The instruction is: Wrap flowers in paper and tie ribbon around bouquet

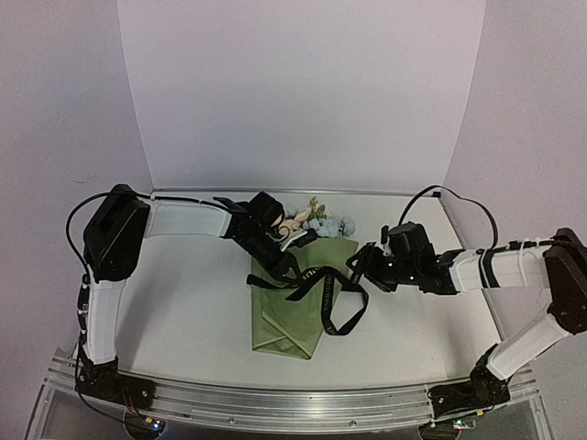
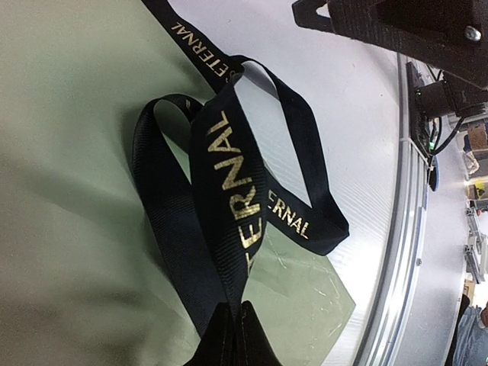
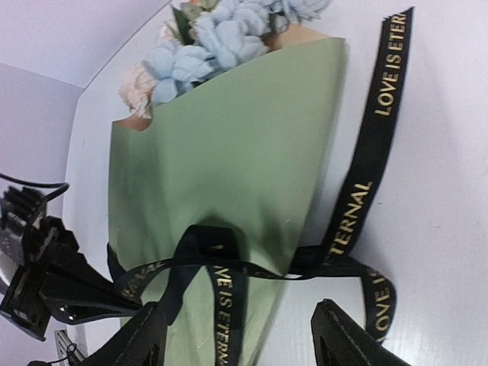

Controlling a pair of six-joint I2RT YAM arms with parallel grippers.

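Note:
The bouquet of pale blue and peach flowers (image 1: pixel 321 223) lies in flat green wrapping (image 1: pixel 284 325), with its blooms at the far end. Across the wrapping runs a black ribbon (image 1: pixel 328 307) with gold lettering, bent into loose loops. My left gripper is shut on the ribbon (image 2: pixel 229 168), which rises twisted from the closed tips. Off the wrapping's right edge, my right gripper stands open, its fingers (image 3: pixel 141 335) wide apart. No ribbon is pinched there; strands show beyond the gap. One ribbon end (image 3: pixel 374 114) stretches over the bare table on the right.
The white table (image 1: pixel 193 312) is otherwise clear on both sides of the wrapping. A metal rail (image 1: pixel 275 403) runs along the front edge. In the right wrist view, the left gripper's dark fingers (image 3: pixel 84 293) reach in from the left, close by.

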